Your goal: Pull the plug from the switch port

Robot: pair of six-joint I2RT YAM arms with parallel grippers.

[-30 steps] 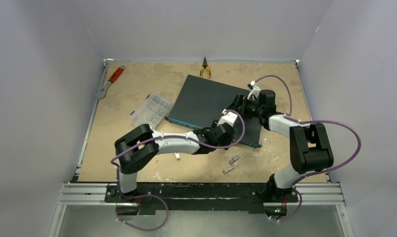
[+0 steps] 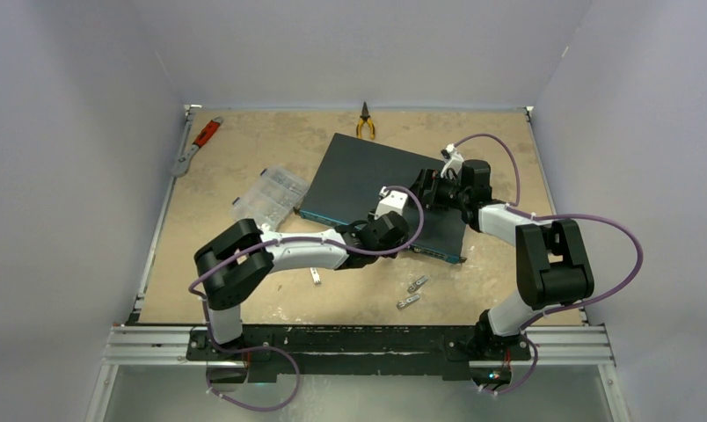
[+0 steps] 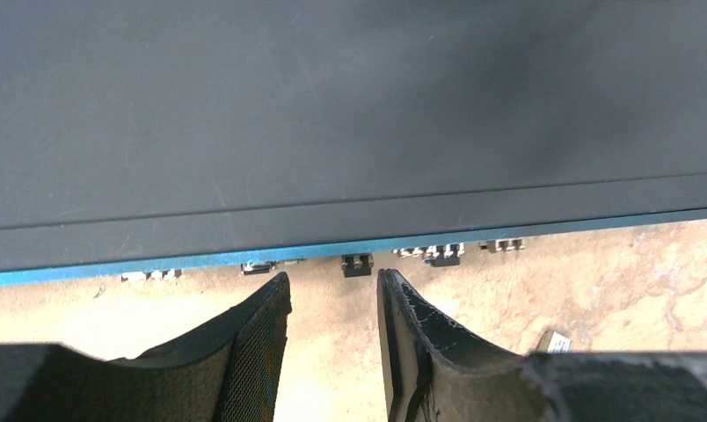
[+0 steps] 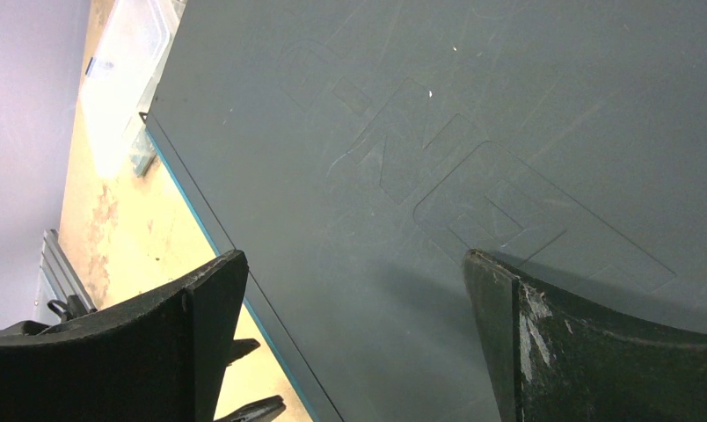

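A dark, flat switch (image 2: 359, 167) with a blue front edge lies at an angle on the table. Along that edge in the left wrist view, several small plugs stick out: a black-ended plug (image 3: 357, 265) near the middle, others to its right and left. My left gripper is part open around the middle plug's line, its fingertips apart on either side and just short of it, nothing between them touching. Over the switch's top, at its right part, my right gripper stands open and empty.
Loose silver modules (image 2: 408, 301) lie in front of the switch. A clear plastic box (image 2: 269, 195) stands by its left corner. Pliers (image 2: 365, 121) lie behind it, and a red-handled tool (image 2: 198, 145) at the back left.
My left arm has shifted left along the switch's front and slightly back from where it was. The right arm and the switch have stayed put.
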